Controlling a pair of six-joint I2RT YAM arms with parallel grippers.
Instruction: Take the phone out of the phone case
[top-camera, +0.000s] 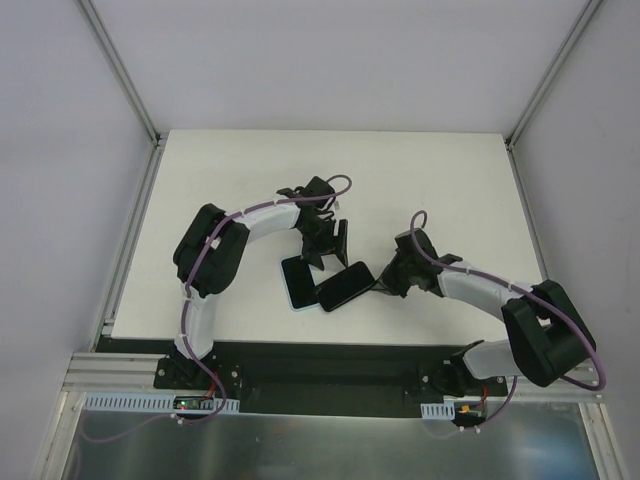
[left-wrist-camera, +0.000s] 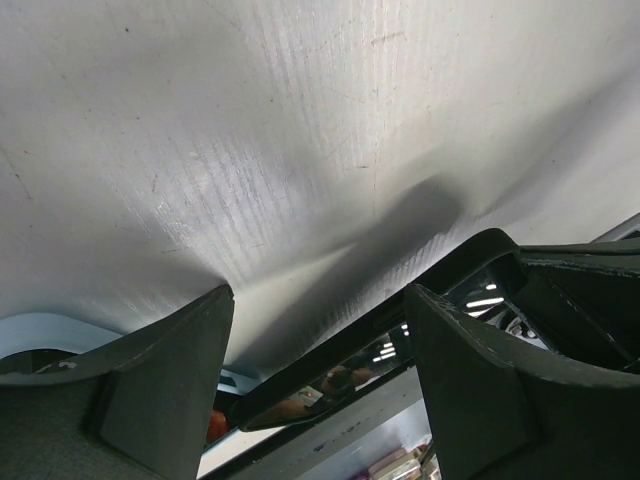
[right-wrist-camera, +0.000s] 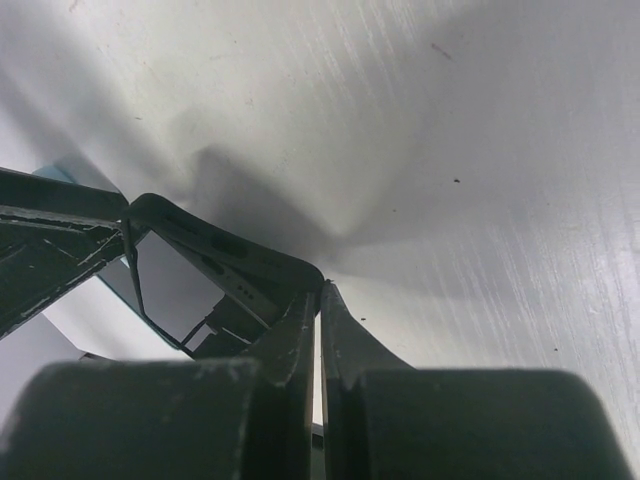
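Note:
A glossy black phone (top-camera: 345, 286) in a black case is held by one corner at the front middle of the table. My right gripper (top-camera: 380, 288) is shut on that corner, its fingertips pinching the case rim (right-wrist-camera: 220, 245). In the left wrist view the phone's screen (left-wrist-camera: 382, 352) reflects lights inside the dark rim (left-wrist-camera: 330, 355). My left gripper stands open at the phone's far left side; the phone's edge passes below and behind its fingers, and I cannot tell whether they touch it. The phone still appears inside the case.
A flat black slab with a light-blue edge (top-camera: 297, 283) lies on the table just left of the phone, partly beneath its left end. The white tabletop (top-camera: 440, 180) is clear at the back and right. Its front edge lies close below the phone.

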